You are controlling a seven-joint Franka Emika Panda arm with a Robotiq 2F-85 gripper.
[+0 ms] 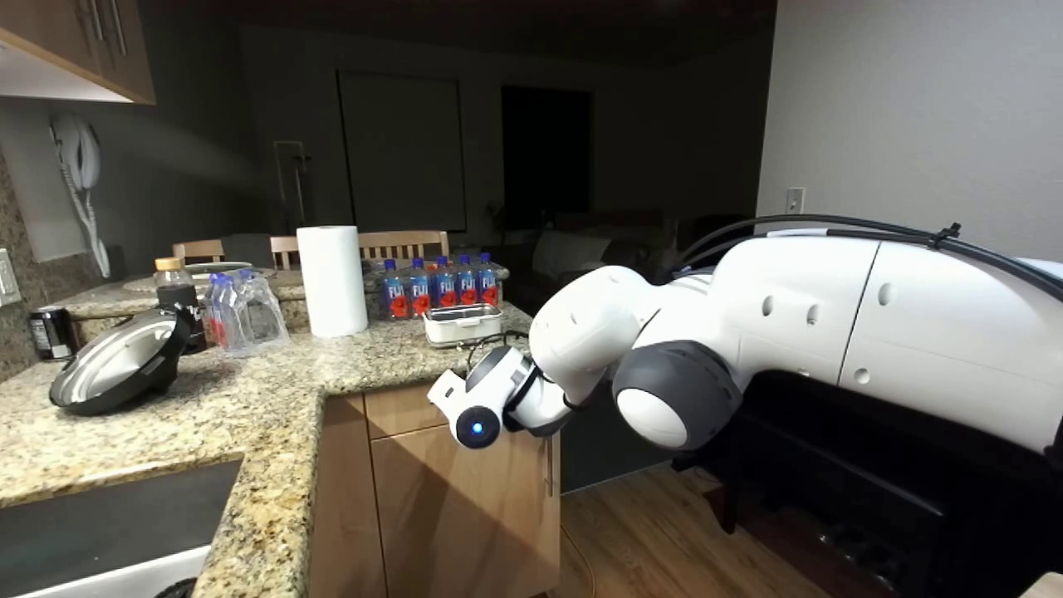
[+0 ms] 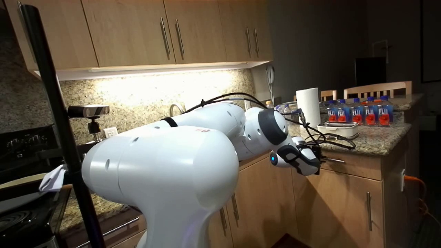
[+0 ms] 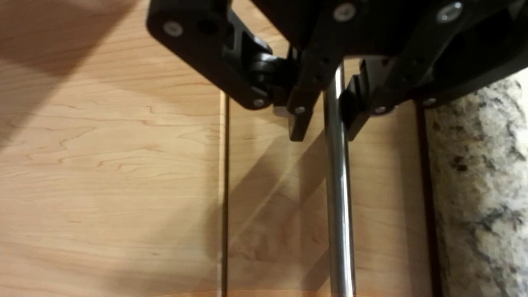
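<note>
In the wrist view a round metal drawer handle (image 3: 339,198) crosses a pale wooden drawer front (image 3: 269,208). My gripper is partly open, with its two fingers on either side of the handle. The right finger is close against the bar, while a gap shows between the bar and the left finger. In the second exterior view, part of the handle (image 2: 334,159) sticks out beyond my wrist, under the counter edge. The drawer looks closed. My fingers are hidden by the arm in the first exterior view.
Above the drawer, the granite counter (image 1: 399,369) holds a white lidless-looking container (image 1: 463,325), a paper towel roll (image 1: 331,281) and several water bottles. A cupboard door (image 1: 458,508) lies below. Open floor (image 1: 648,528) is to the right.
</note>
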